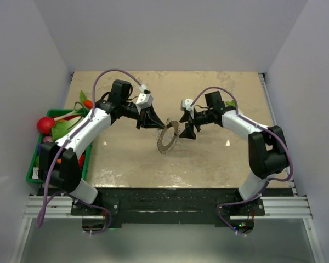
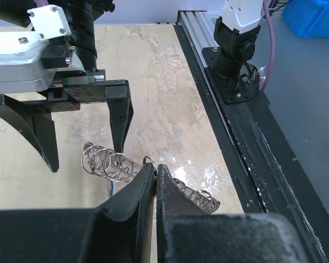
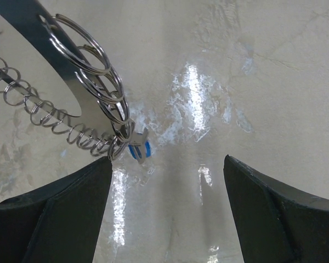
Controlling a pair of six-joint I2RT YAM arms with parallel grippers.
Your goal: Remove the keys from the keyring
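The keyring [image 1: 161, 141], a flat metal oval hoop wrapped in wire coils, hangs from my left gripper [image 1: 160, 125], whose closed fingertips grip it at the upper edge; in the left wrist view its coils [image 2: 114, 164] lie beyond the fingertips. My right gripper [image 1: 184, 125] stands part open just right of it. In the right wrist view the coiled edge is beside one finger [image 3: 71, 211], with a small key-like piece with blue [image 3: 140, 147] hanging at the coils' lower end, between and beyond the fingertips.
A green crate [image 1: 32, 171] of toy vegetables stands at the far left. More vegetables [image 1: 229, 102] lie behind the right arm. The pale tabletop [image 1: 131, 164] is clear around and below the grippers.
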